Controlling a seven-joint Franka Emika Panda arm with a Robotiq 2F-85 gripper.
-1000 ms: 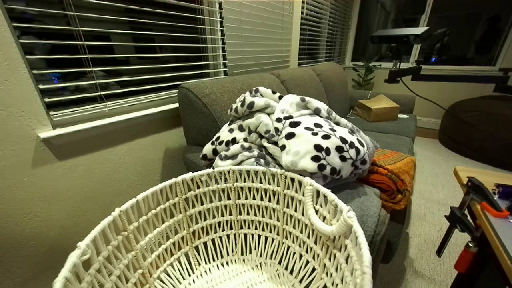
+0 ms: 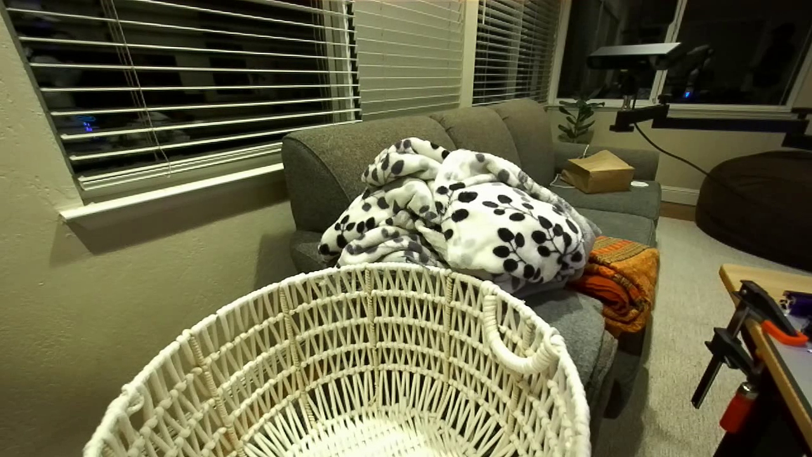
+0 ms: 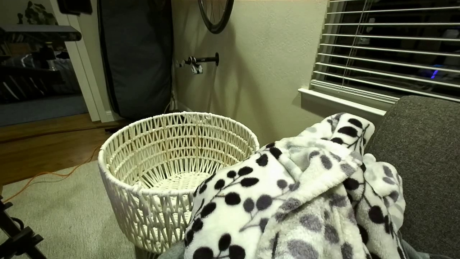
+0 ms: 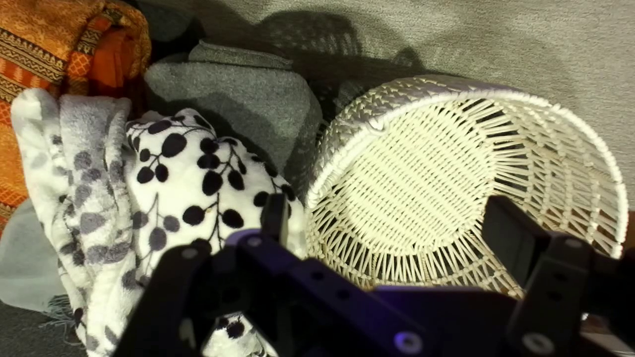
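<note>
A white fleece blanket with black and grey leaf print (image 2: 506, 221) lies bunched on the end of the grey sofa. Beside it stands a white woven basket (image 3: 148, 207), its bare floor visible from above. In the wrist view, my gripper is open, its two dark fingers wide apart with nothing between them. The left finger (image 4: 274, 217) overlaps the edge of the blanket (image 4: 196, 178), while the right one appears over the basket (image 4: 416, 172). How high the gripper hangs above them I cannot tell. Neither exterior view shows the gripper.
An orange patterned cloth (image 2: 620, 282) lies folded on the sofa past the blanket. Farther along the sofa (image 2: 487, 133) sits a brown paper bag (image 2: 599, 171). A table with a clamp (image 2: 731, 346) is at the right, and a wall with a window sill (image 2: 179, 190) is at the left.
</note>
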